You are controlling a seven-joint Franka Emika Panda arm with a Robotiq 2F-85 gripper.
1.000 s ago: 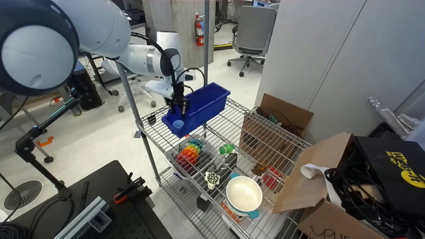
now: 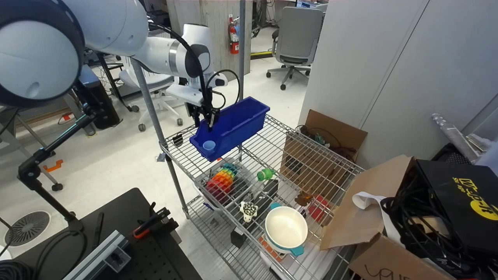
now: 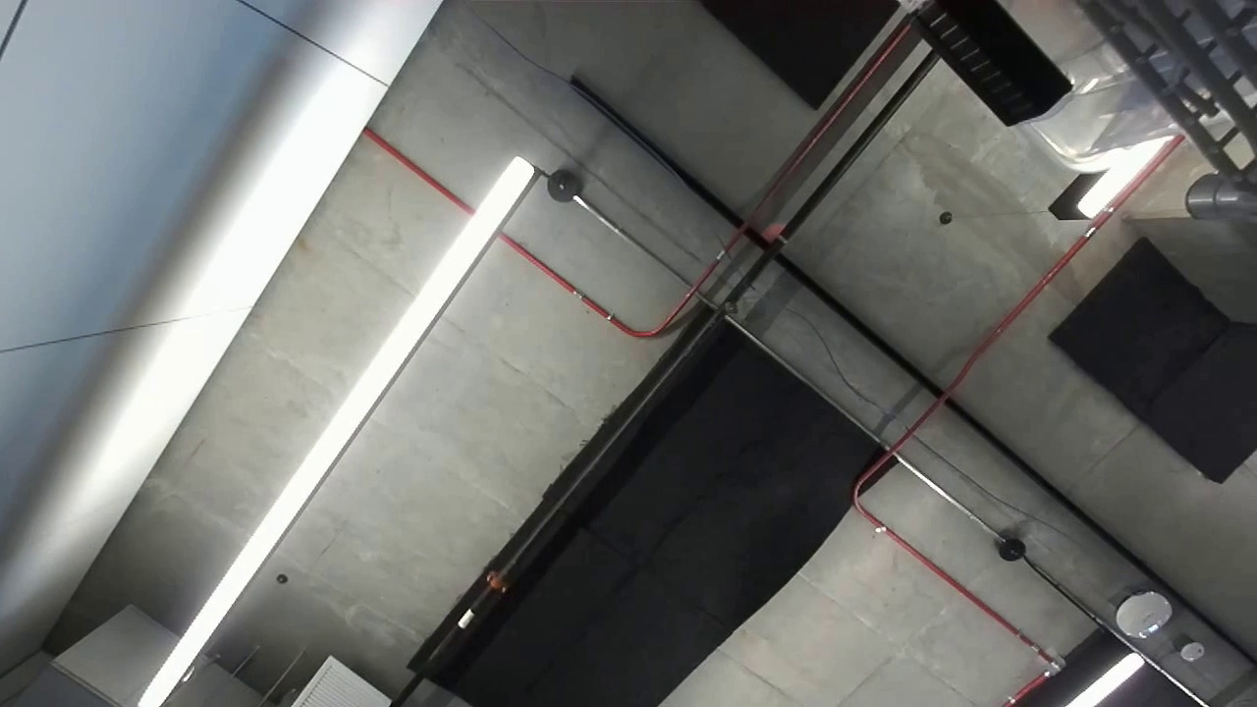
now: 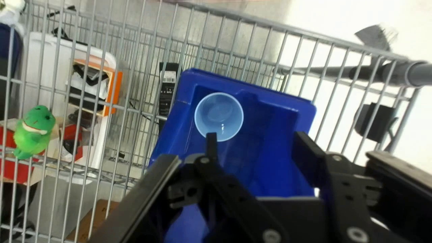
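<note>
A long blue bin [image 2: 249, 122] sits on the wire shelf in exterior view 1. Inside its near end stands a small light-blue cup [image 2: 209, 145]. Over the bin hangs my gripper [image 2: 205, 124], pointing down. From the wrist view, the cup [image 4: 219, 116] shows its open top, lying beyond the left fingertip. The gripper has its black fingers apart over the bin [image 4: 259, 95], with only the bin's blue floor seen between them. The cup is not between the fingers. Exterior view 2 shows neither cup nor gripper.
The wire shelf [image 2: 270, 151] has free room right of the bin. A white pot [image 2: 285, 227], green toy [image 2: 266, 174] and cow-patterned toy [image 2: 248, 210] are visible around or below its wires. Upright posts [image 2: 242, 51] flank the arm. An open cardboard box [image 2: 369, 219] stands at the right.
My arm and gripper have risen, and the fingers are higher above the bin. The cup and bin look to be in the same place.
</note>
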